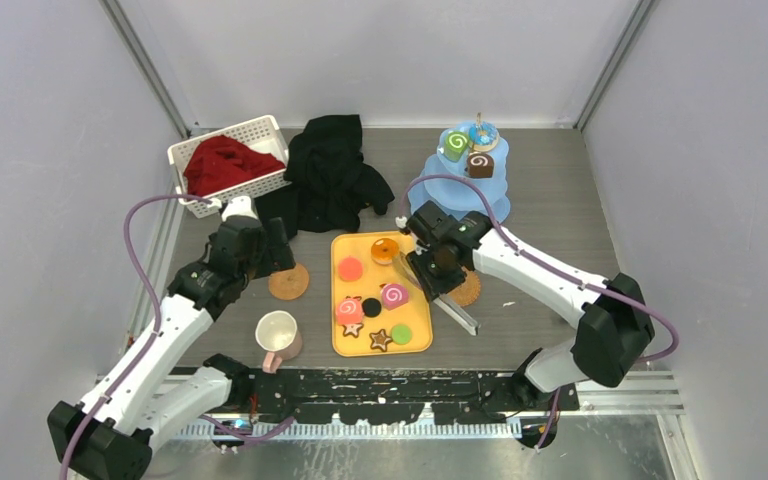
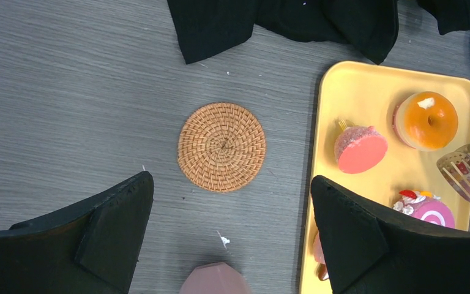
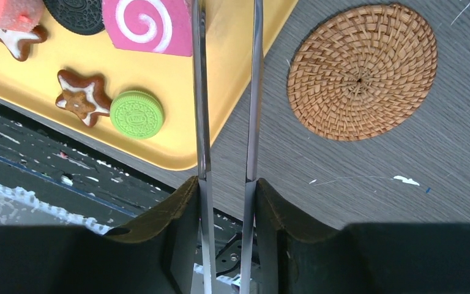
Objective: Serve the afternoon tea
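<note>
My right gripper is closed around the metal tongs, whose two arms stand apart. The slotted head of the tongs is over the right side of the yellow tray, between the orange-glazed donut and the pink swirl roll. On the tray are also a pink-topped cake, another swirl roll, a black cookie, a green cookie and star cookies. Above the left woven coaster, my left gripper stands open and empty.
A blue tiered stand with several cakes is at the back right. The right coaster lies beside the tray; a pink mug is at front left. Black cloth and a white basket with red cloth are behind.
</note>
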